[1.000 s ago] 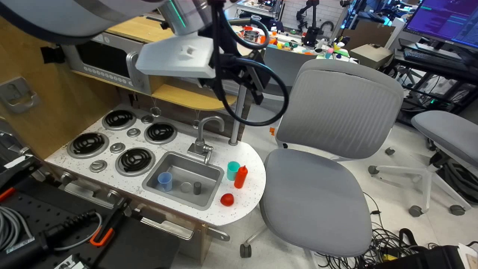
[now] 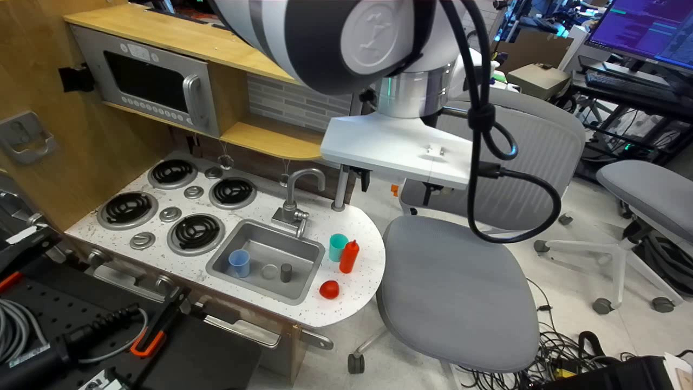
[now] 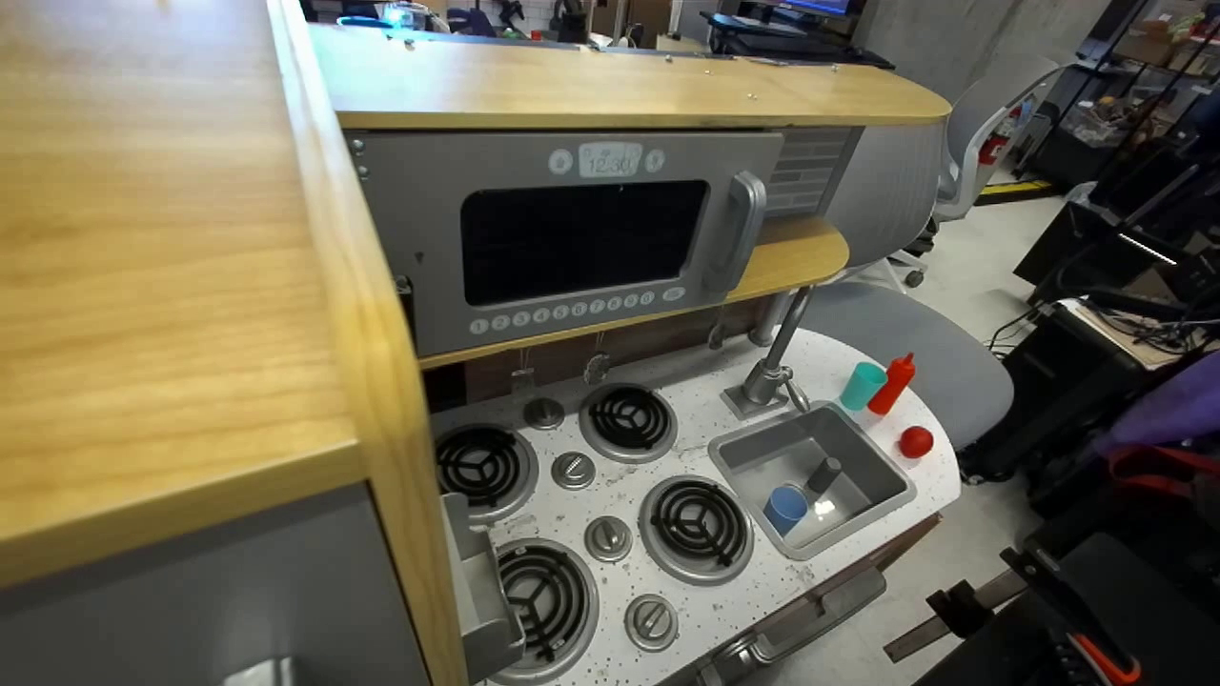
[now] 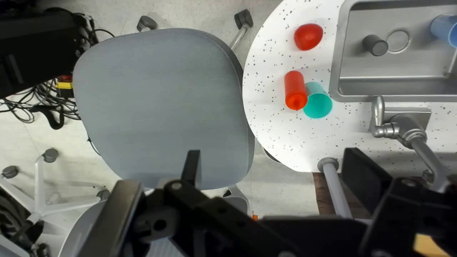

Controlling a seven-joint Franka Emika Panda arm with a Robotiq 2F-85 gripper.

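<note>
My gripper is open, its two dark fingers wide apart and nothing between them. It hangs high, over the gap between the toy kitchen counter and the chair. On the counter's rounded end stand a red squeeze bottle [image 4: 295, 87] and a teal cup [image 4: 318, 105], close beside each other. A red ball-like object [image 4: 308, 36] lies near the front edge. In the sink [image 2: 282, 289] are a blue cup [image 2: 240, 262] and a small grey cylinder [image 2: 286, 272]. Exterior view 2 shows the same counter things but not my gripper.
A faucet [image 2: 292, 198] rises behind the sink, and a grey post [image 4: 336, 186] supports the shelf [image 2: 276, 137]. The microwave [image 3: 583, 229] sits above the burners. A grey chair [image 2: 455, 292] stands against the counter's round end.
In exterior view 1 my arm has swung to the right, from in front of the microwave and shelf to in front of the chair back. The counter objects have not moved.
</note>
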